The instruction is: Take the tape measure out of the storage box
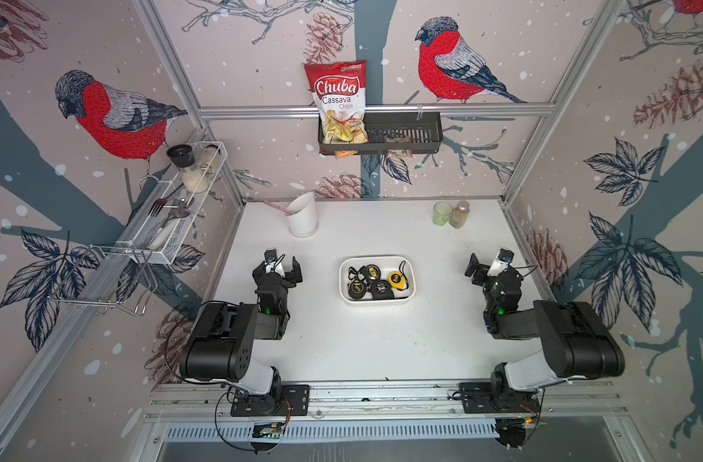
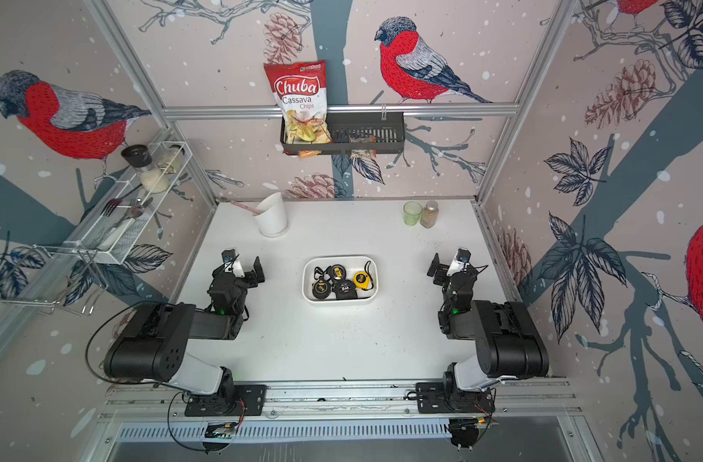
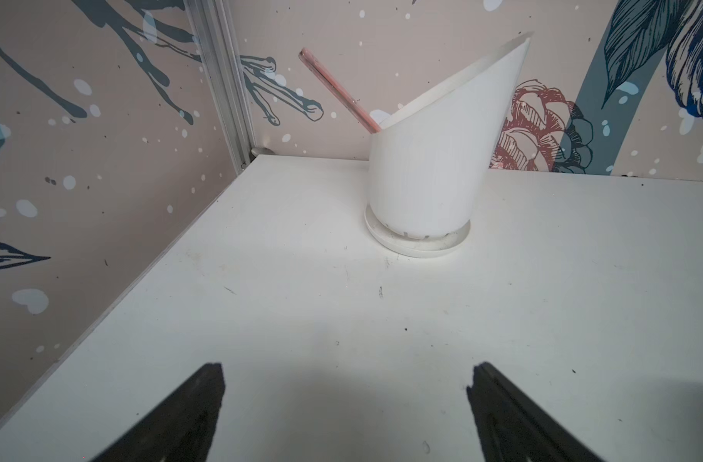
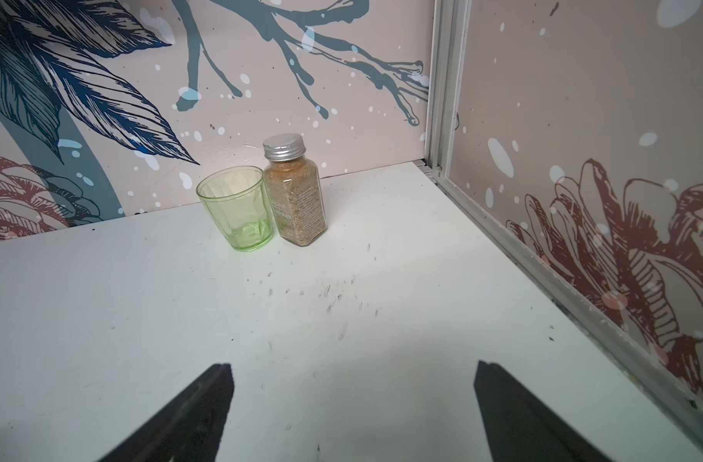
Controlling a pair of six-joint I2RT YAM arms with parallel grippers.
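In the middle of the table stands a white storage box [image 1: 377,302] holding several round black tape measures and one yellow tape measure [image 1: 397,280]. The yellow one lies at the box's right end with a black strap; a black tape measure [image 2: 345,289] lies near the front wall. Off to the left of the box, my left gripper is open with only bare table between its fingers. My right gripper stands open and empty to the right of the box. Neither wrist view contains the box.
A white slanted holder [image 3: 436,161] with a pink stick stands at the back left. At the back right are a green glass [image 4: 239,211] and a spice jar [image 4: 296,192], side by side. A wire shelf [image 1: 174,223] hangs on the left wall. Table around the box is clear.
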